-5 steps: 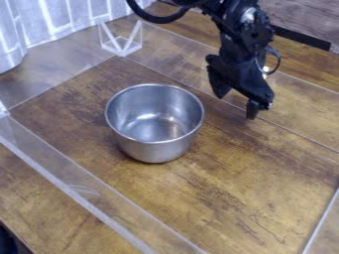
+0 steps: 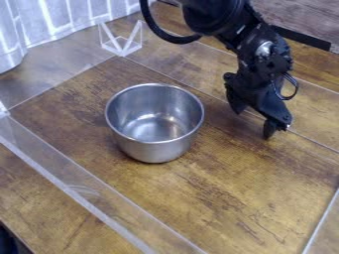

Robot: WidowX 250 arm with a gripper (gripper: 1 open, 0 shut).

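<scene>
My black gripper (image 2: 259, 111) reaches down from the top of the view and hangs low over the wooden table, right of a steel bowl (image 2: 155, 144). Its fingers are dark and stand apart, so it is open; whether anything small lies beneath them cannot be seen. The bowl stands upright and looks empty.
A clear plastic piece (image 2: 121, 42) stands at the back left, near a white curtain (image 2: 34, 20). The bare table (image 2: 199, 208) is free in front of the gripper. Clear strips run along the left and right front.
The gripper has moved slightly toward the front and lower in the view over the last second. The bowl has stayed where it was.
</scene>
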